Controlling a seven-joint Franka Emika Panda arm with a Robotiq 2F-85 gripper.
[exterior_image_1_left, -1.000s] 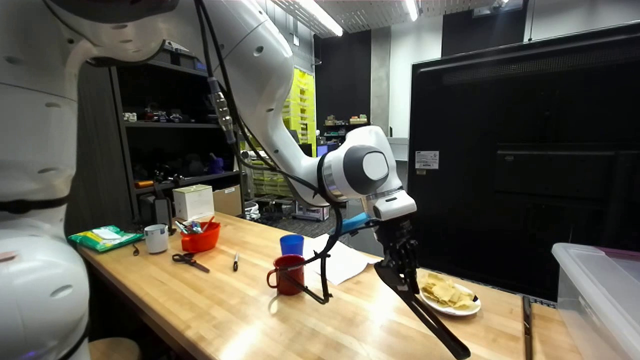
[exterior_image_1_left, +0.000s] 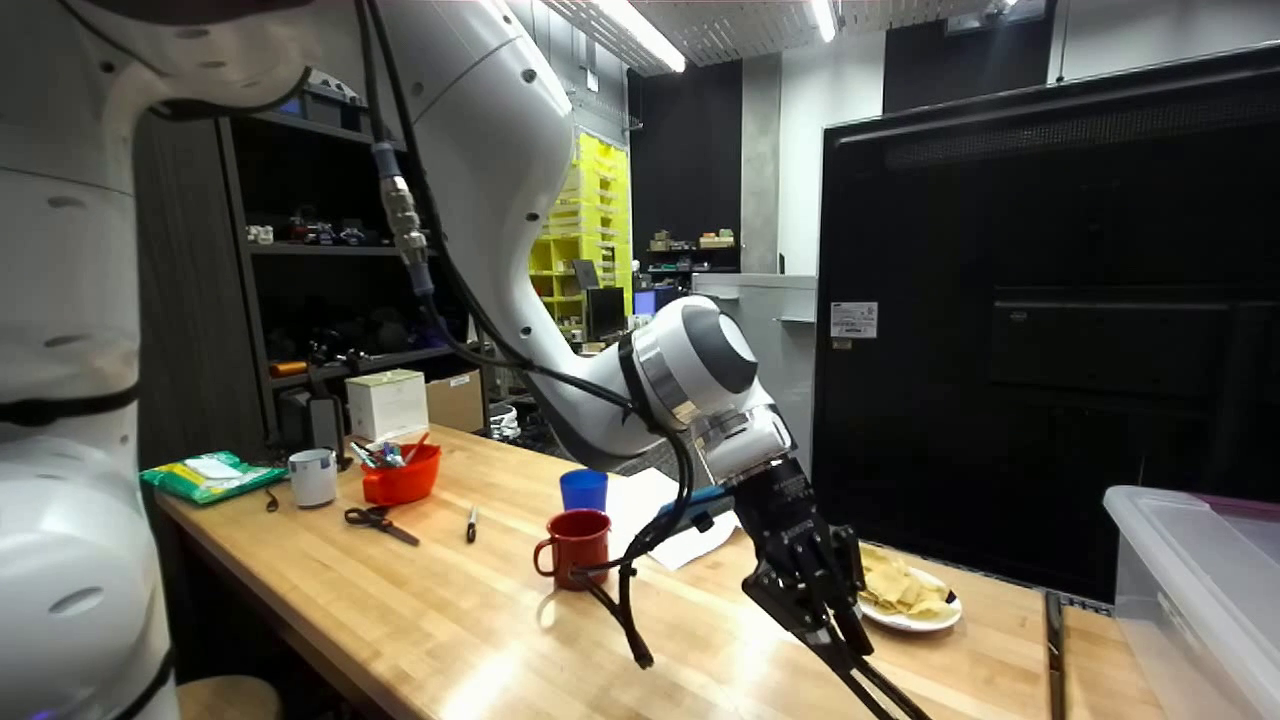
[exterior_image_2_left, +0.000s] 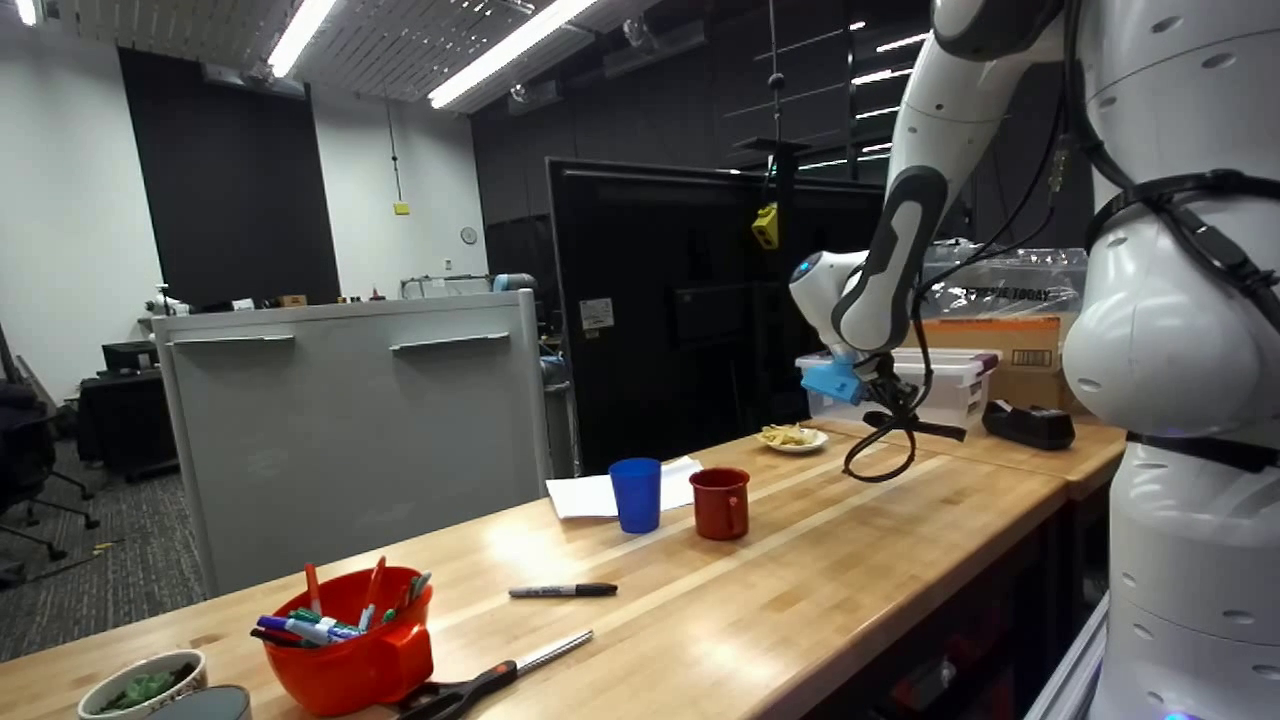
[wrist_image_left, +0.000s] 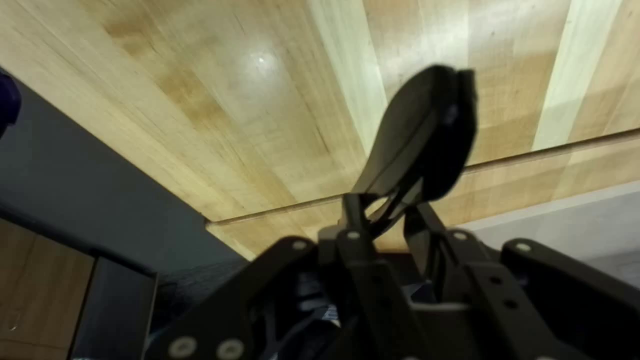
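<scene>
My gripper is shut on a long black utensil (wrist_image_left: 405, 141) with two dark parts side by side; its exact kind is unclear. In the wrist view the utensil reaches up and to the right, above the bare wood. From exterior view 1, the gripper (exterior_image_1_left: 828, 600) tilts downward in front of a plate of chips (exterior_image_1_left: 906, 588), and the utensil (exterior_image_1_left: 882, 686) extends to the bottom edge of the picture. In exterior view 2 the utensil (exterior_image_2_left: 942, 430) sticks out to the right of the gripper (exterior_image_2_left: 891, 396), over the table's far end.
A red mug (exterior_image_2_left: 721, 504) and blue cup (exterior_image_2_left: 637, 494) stand mid-table near white paper (exterior_image_2_left: 582, 496). A marker (exterior_image_2_left: 564, 590), scissors (exterior_image_2_left: 486, 684) and a red container of pens (exterior_image_2_left: 348, 654) lie farther left. A clear bin (exterior_image_1_left: 1188, 588) and a black tape dispenser (exterior_image_2_left: 1028, 424) stand nearby.
The wrist has turned, and the utensil now shows narrow prongs instead of its broad side in exterior view 1. My arm has shifted slightly left and its cable hangs lower.
</scene>
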